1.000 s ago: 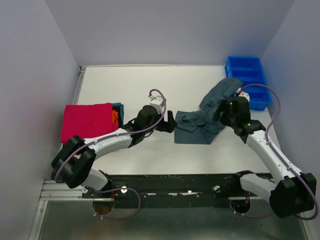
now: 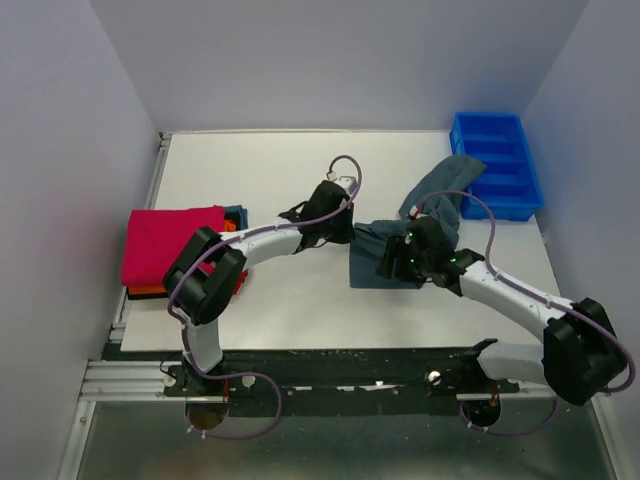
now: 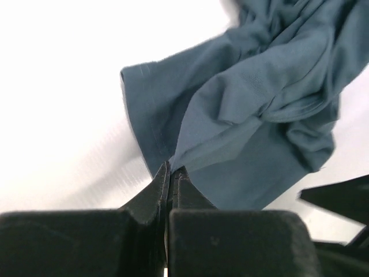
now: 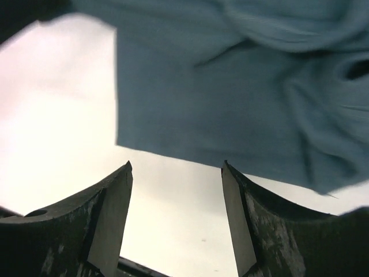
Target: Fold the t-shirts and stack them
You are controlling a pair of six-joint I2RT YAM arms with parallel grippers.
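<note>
A dark blue-grey shirt (image 2: 437, 188) lies rumpled on the white table, running from the blue bin down to the table's middle. In the left wrist view my left gripper is shut with a ridge of the shirt (image 3: 245, 92) pinched at its fingertips; the cloth rises towards them. My right gripper is part open above the table near the shirt's lower edge (image 4: 190, 130). Nothing is between its fingers. A stack of folded shirts, red on top (image 2: 170, 243), stands at the left.
The blue bin (image 2: 497, 165) stands at the back right, with an end of the shirt against it. Bare white table (image 2: 290, 165) shows behind the arms and in front of them. Walls close in both sides.
The left gripper has moved right, shut, and now lifts a ridge of the shirt. From the shirt's right side, the right gripper has come left and forward to its lower part.
</note>
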